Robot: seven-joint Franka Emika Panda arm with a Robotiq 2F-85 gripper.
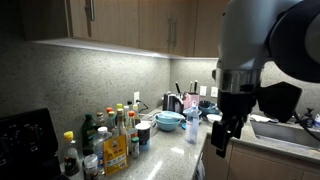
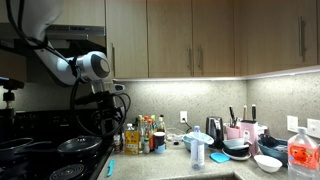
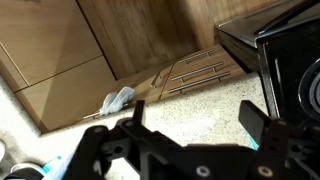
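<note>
The wrist view shows my gripper with its two dark fingers spread wide apart and nothing between them. It looks down past the edge of the speckled counter (image 3: 190, 116) toward the floor and cabinet fronts. In exterior view 2 the white arm (image 2: 92, 68) reaches down over the stove side, left of the bottles. Close to the camera in exterior view 1, the arm (image 1: 240, 50) blocks part of the sink side. A pale cloth (image 3: 116, 100) hangs by the cabinet fronts in the wrist view.
Several bottles (image 1: 121, 128) crowd the counter by the wall. A clear bottle (image 2: 197, 152) stands nearer the counter's front edge. Blue bowls (image 1: 168, 118) sit farther back. The stove holds a dark pan (image 2: 79, 145). Bare counter (image 1: 170, 155) lies in front of the bottles.
</note>
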